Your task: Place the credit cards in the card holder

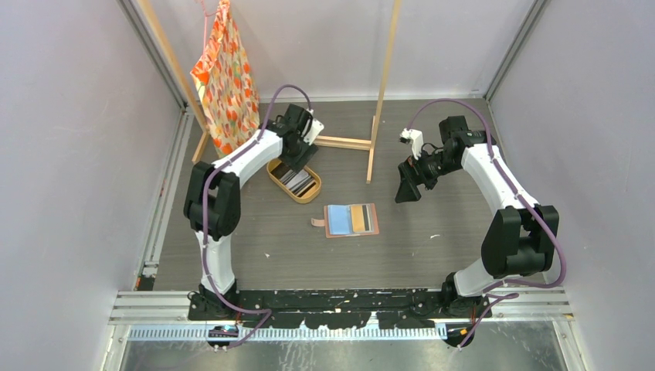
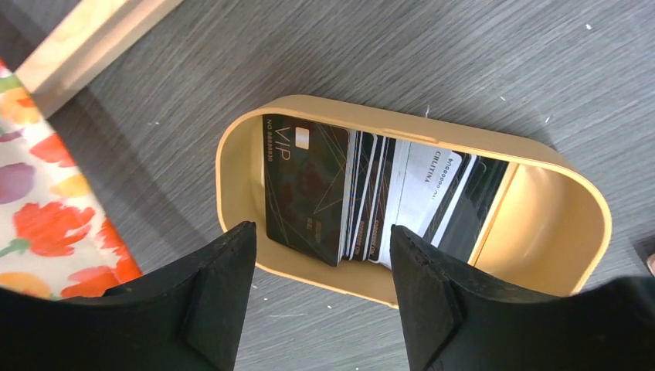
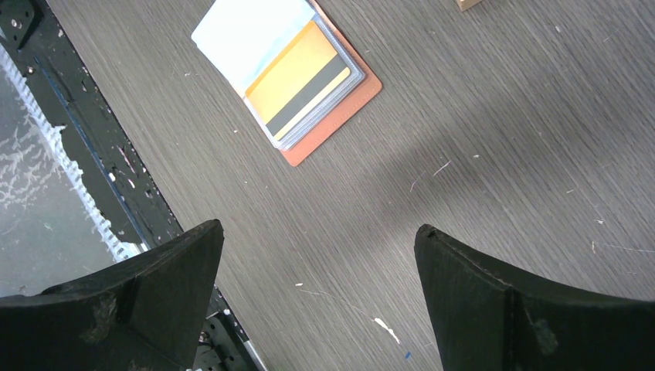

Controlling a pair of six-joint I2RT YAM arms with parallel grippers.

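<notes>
A tan oval box [image 2: 554,224] holds a row of cards, among them a black VIP card [image 2: 303,185] and a white card [image 2: 417,185]. My left gripper is above it, fingers apart, nothing visible between them. The open card holder [image 1: 340,220], with blue sleeves and a yellow card [image 3: 297,73] showing, lies flat near the middle of the floor. My right gripper stands open to the right of the holder, empty.
An orange floral cloth [image 1: 224,77] hangs on a wooden frame [image 1: 344,143] behind the box. The floor [image 1: 417,247] around the holder is mostly clear.
</notes>
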